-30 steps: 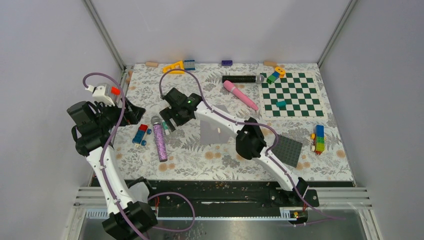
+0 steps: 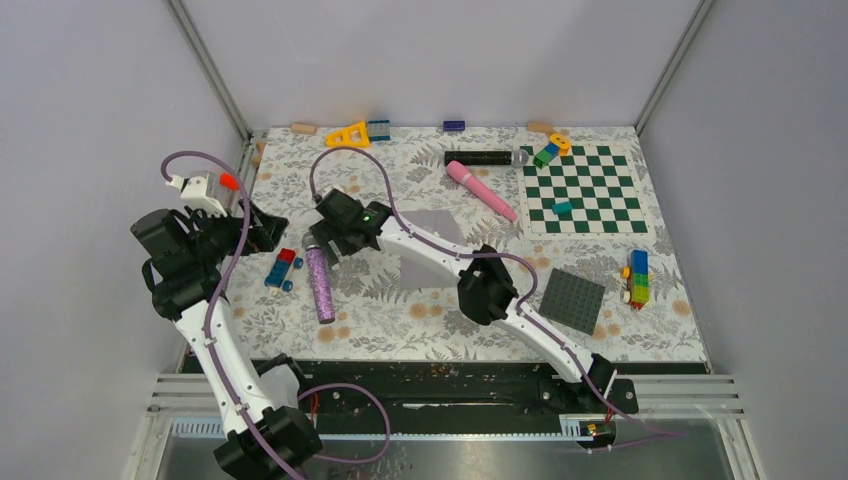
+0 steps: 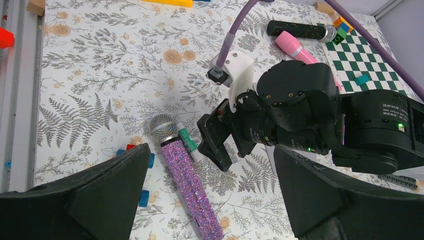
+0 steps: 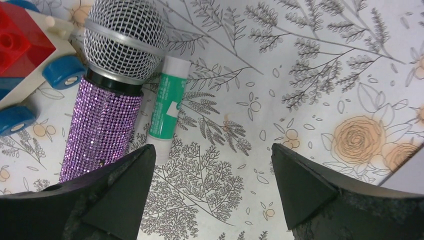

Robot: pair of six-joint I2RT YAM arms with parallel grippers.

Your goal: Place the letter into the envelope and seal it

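Note:
A pale grey, flat square sheet (image 2: 425,276), apparently the envelope, lies mid-table, partly covered by my right arm. No separate letter can be made out. Left of it, a green-and-white glue stick (image 4: 168,105) rests alongside the head of the glittery purple microphone (image 4: 102,125). My right gripper is open over the cloth just right of the glue stick, with nothing gripped. Beyond the table's left part, my left gripper (image 2: 278,236) hangs open and empty, left of the microphone and above the toy car.
The red-and-blue toy car (image 2: 283,268) sits left of the microphone. A pink microphone (image 2: 481,191), a black microphone (image 2: 480,158) and a chessboard (image 2: 585,190) occupy the back right. A dark grey baseplate (image 2: 572,300) lies right. Front-centre cloth is clear.
My right gripper has shifted left, toward the glue stick and purple microphone, and now covers more of the glue stick from above. The left gripper has barely moved.

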